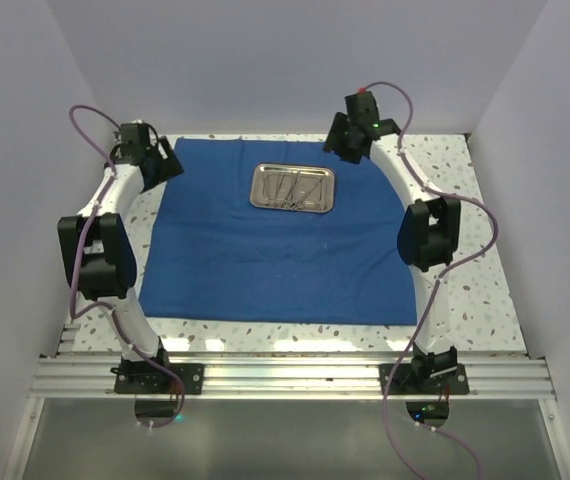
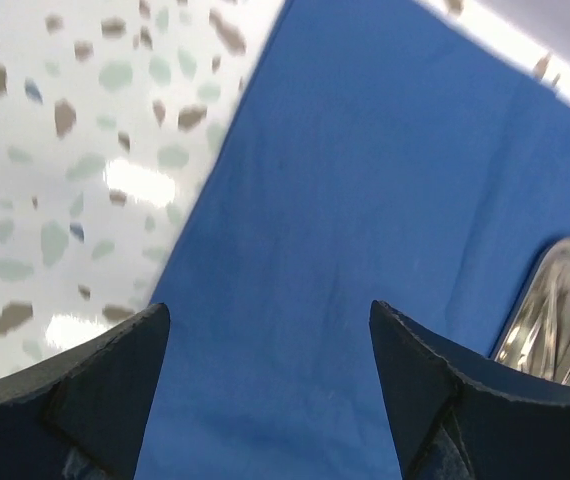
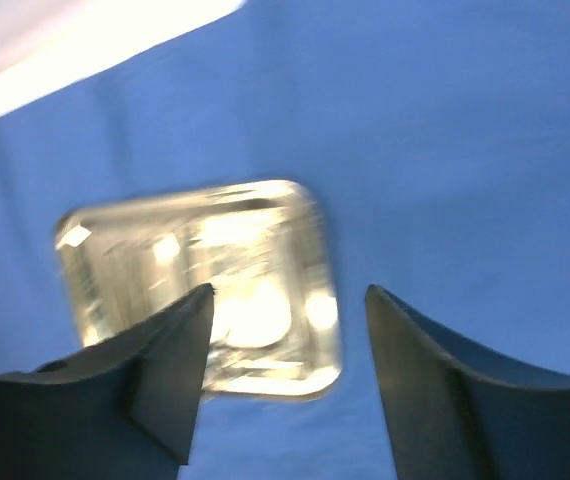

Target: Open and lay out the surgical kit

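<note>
A blue drape [image 1: 275,270] lies spread on the speckled table, with a metal tray [image 1: 261,178] [image 3: 320,240] at its upper middle holding several slender instruments [image 1: 295,188]. My left gripper [image 1: 165,152] is open over the drape's upper left corner, nothing between its fingers, the tray at the right of its wrist view. My right gripper [image 1: 340,140] hangs open above and right of the tray, empty; its wrist view is blurred.
Speckled table margins [image 1: 465,300] border the drape on the sides and front. Walls rise at the back and both sides. The drape's lower half is clear.
</note>
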